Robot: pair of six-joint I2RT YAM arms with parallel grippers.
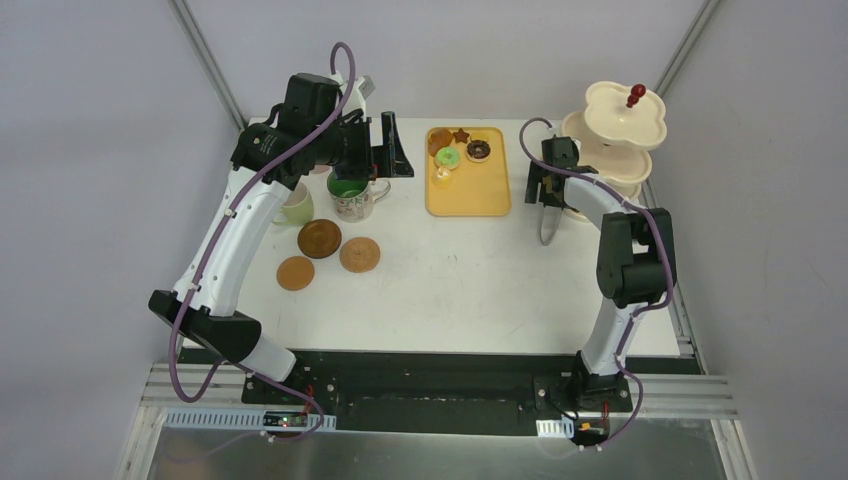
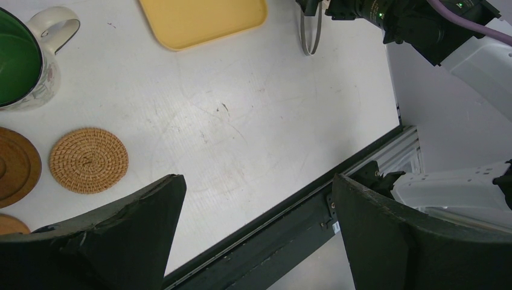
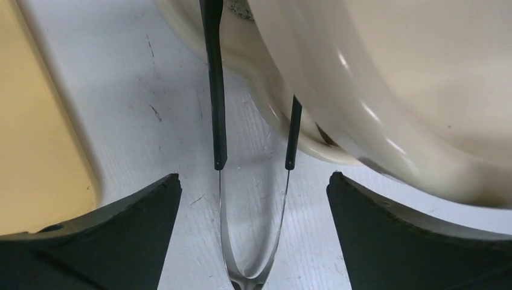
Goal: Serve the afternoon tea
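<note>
A pair of metal tongs [image 3: 226,238] with black arms lies between the parted fingers of my right gripper, touching neither. The tongs' arms reach over the bottom tier [image 3: 258,90] of the cream stand; their bent end points away from it. From above, my right gripper [image 1: 541,187] is at the stand's left side. My left gripper [image 1: 389,147] hangs open and empty beside a patterned mug [image 1: 353,207] with a green inside. A yellow tray [image 1: 468,200] carries a green-iced doughnut [image 1: 447,158], a chocolate doughnut [image 1: 478,150] and other small sweets.
The stand's upper tier [image 1: 620,115] overhangs close to my right gripper. A light green cup [image 1: 296,206], a dark brown coaster [image 1: 319,239], a woven coaster [image 1: 360,255] and another coaster [image 1: 295,273] occupy the left side. The front middle of the table is clear.
</note>
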